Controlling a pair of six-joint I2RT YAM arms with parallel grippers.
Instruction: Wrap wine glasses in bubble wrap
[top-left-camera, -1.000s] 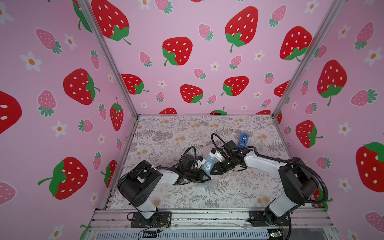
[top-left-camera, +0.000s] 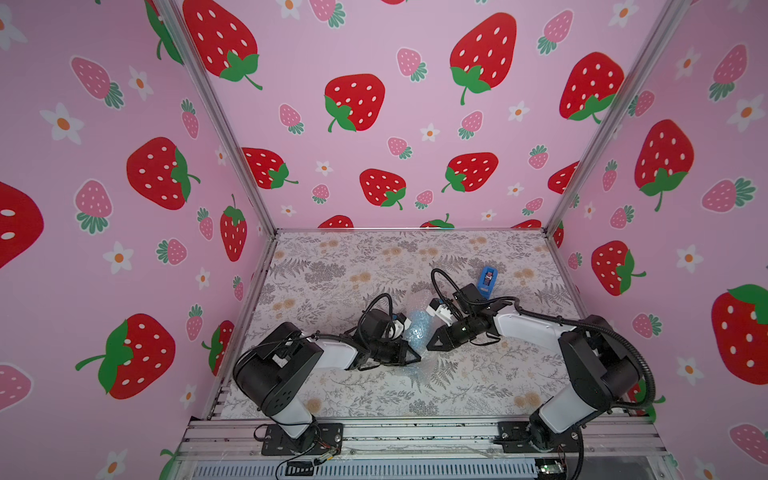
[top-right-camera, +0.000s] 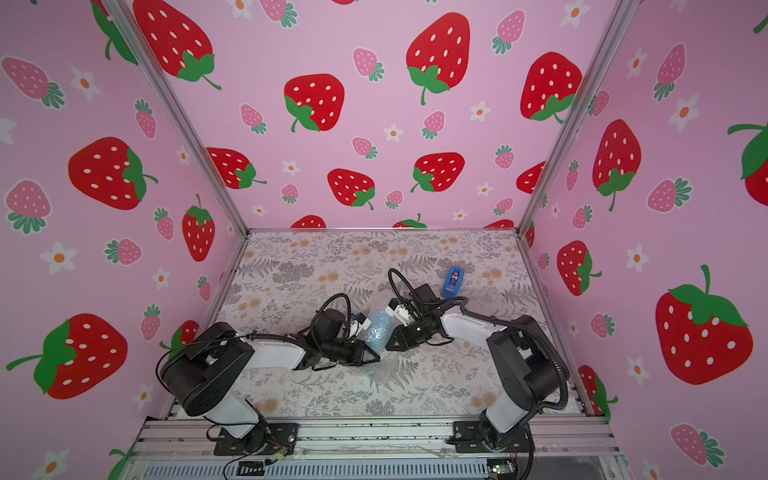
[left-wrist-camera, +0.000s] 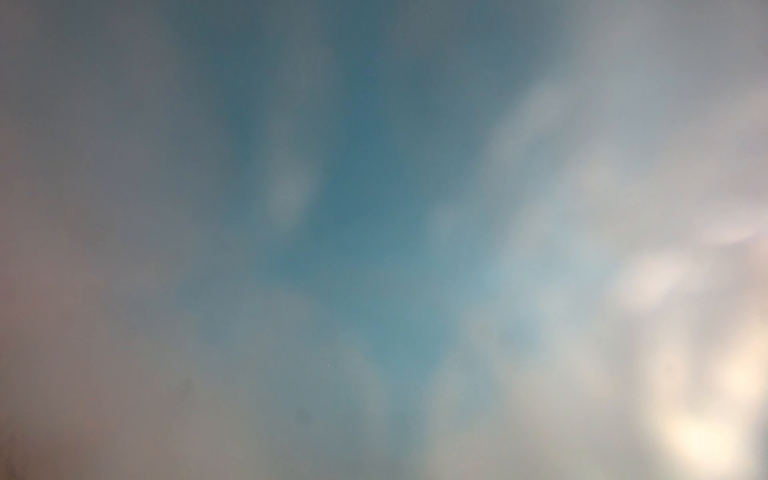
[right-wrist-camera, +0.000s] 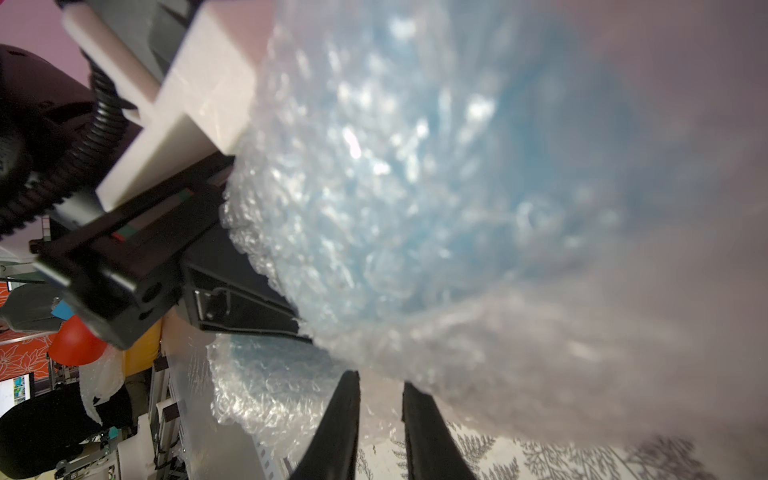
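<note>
A bundle of bluish bubble wrap (top-left-camera: 417, 329) is held between my two grippers at the front middle of the table, in both top views. My left gripper (top-left-camera: 404, 352) is shut on it; the left wrist view is a blur of blue and white wrap. My right gripper (top-left-camera: 434, 328) is at the bundle's upper right. In the right wrist view its fingertips (right-wrist-camera: 346, 392) are close together at the bottom, with the wrap filling much of the frame. Any glass inside the wrap is hidden.
A blue tray-like object (top-left-camera: 487, 280) with a small dark item lies at the back right of the table. The back and left of the table are otherwise clear. Patterned walls enclose three sides.
My right gripper has shifted slightly to the right, away from my left one, and more of the wrap shows between them. The left arm has hardly moved.
</note>
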